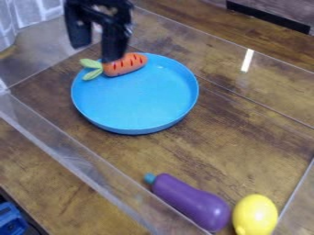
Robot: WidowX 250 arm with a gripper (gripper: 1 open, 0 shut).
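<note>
My black gripper (98, 29) hangs blurred at the top, above and just behind a blue plate (135, 101). A toy carrot (123, 64) with green leaves lies on the back rim of the plate, below the gripper. The blur hides exactly how the fingers stand, though nothing is visible held in them. A purple eggplant (189, 200) and a yellow lemon (255, 216) lie at the front right, apart from the plate.
The wooden table (245, 128) is clear to the right of the plate. Clear plastic edges run along the left and front, with a blue object (10, 220) at the lower left corner.
</note>
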